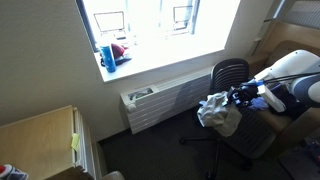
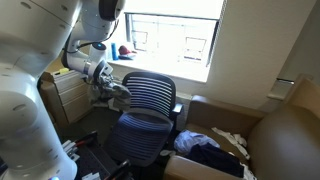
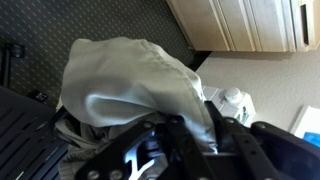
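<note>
A pale, crumpled cloth (image 1: 218,113) hangs at the left side of the dark office chair (image 1: 231,74), with my gripper (image 1: 237,97) close against its upper right. Exterior view 2 shows the cloth (image 2: 114,94) beside the chair's slatted backrest (image 2: 150,92). Up close in the wrist view, white and grey folds of the cloth (image 3: 128,82) spread over and beyond my gripper. The folds and dark finger parts overlap, so how far apart the fingers stand is hidden. The cloth does not rest on the seat.
A brown couch (image 2: 265,120) stands beside the chair, with dark clothing (image 2: 212,158) on it. Under the window runs a white radiator (image 1: 170,101). A blue bottle (image 1: 108,58) is on the sill. A wooden cabinet (image 1: 38,145) stands left; open floor lies between.
</note>
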